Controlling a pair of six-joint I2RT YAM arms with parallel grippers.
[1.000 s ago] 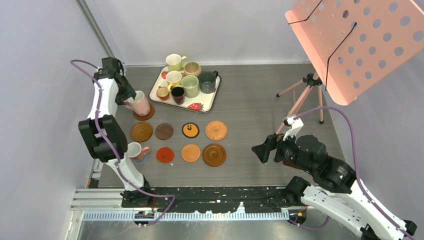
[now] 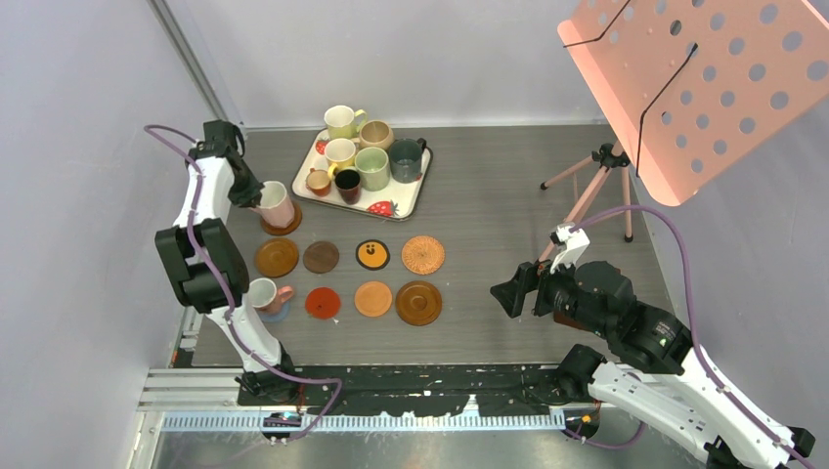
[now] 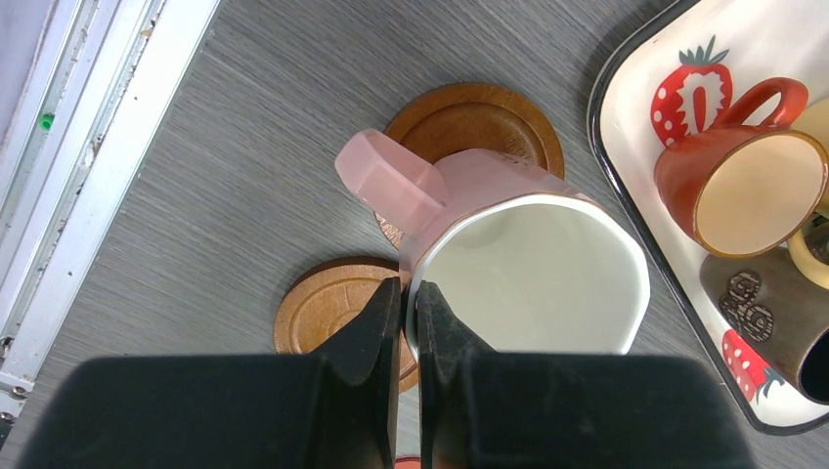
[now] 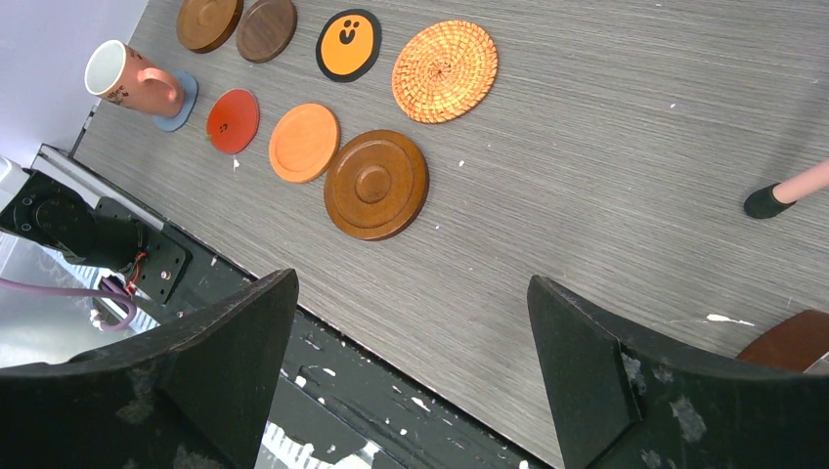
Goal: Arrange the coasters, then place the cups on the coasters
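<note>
A pale pink cup [image 2: 276,204] is over the brown wooden coaster [image 2: 283,226] at the table's left; whether its base touches the coaster cannot be told. In the left wrist view the cup [image 3: 533,259] shows its white inside and pink handle, with the coaster [image 3: 479,115] partly hidden behind it. My left gripper is shut on the cup's rim, near the handle. Over the right of the table my right gripper [image 2: 510,305] stands open. Between its fingers there is only bare table.
Several cups stand on a strawberry tray [image 2: 323,195] right of the pink cup. In front lie several coasters, among them a brown one [image 2: 277,258] and a red one [image 2: 323,303]. Another pink mug [image 2: 266,295] stands on a blue coaster. A tripod [image 2: 587,195] is back right.
My left gripper has shifted slightly to the right against the cup's rim and closed on it. The cup and the right arm show no clear movement.
</note>
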